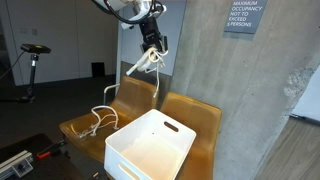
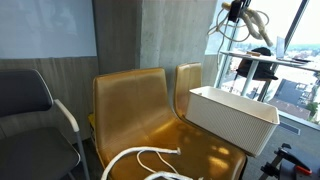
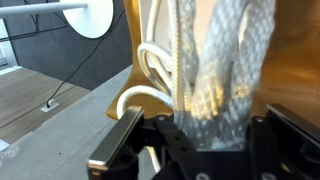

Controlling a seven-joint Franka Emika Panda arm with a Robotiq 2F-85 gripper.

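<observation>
A bundle of white rope hangs high in the air, a loose strand dangling below it. My gripper is shut on this rope; in the wrist view the rope fills the space at the fingertips and partly hides them. Exterior view 2 has the looped rope at the top, above the white bin. The open white bin rests on the seats, below the gripper in exterior view 1. It looks empty there. More white rope lies loosely on the left chair.
Tan chairs stand against the concrete wall. A dark armchair is at the left in exterior view 2. A table by the window stands behind the bin.
</observation>
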